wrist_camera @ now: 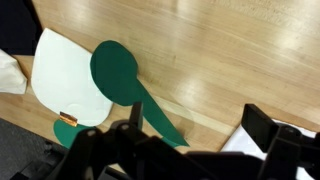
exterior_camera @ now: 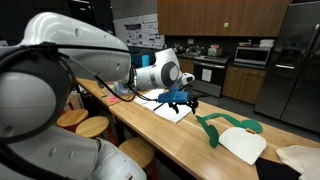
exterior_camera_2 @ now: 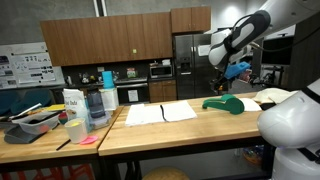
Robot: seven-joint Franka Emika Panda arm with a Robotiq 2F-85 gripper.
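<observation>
My gripper (exterior_camera: 182,106) hangs above the wooden table, its fingers spread well apart with nothing visible between them. In the wrist view its dark fingers (wrist_camera: 132,140) frame the bottom of the picture on both sides. A flat dark-green spoon-shaped piece (wrist_camera: 116,74) lies on the table, its narrow end towards the space between the fingers. Beside its wide end is a rounded white piece (wrist_camera: 66,76), with part of another green piece (wrist_camera: 66,133) near its edge. Exterior view 1 shows the green piece (exterior_camera: 208,131) to the right of the gripper.
A white sheet (exterior_camera: 165,105) lies left of the green pieces. Black material (exterior_camera: 274,170) and another pale piece (exterior_camera: 300,157) are at the right. Bins and containers (exterior_camera_2: 75,108) crowd the table's far left in exterior view 2. Bare wood (exterior_camera: 175,140) is in front.
</observation>
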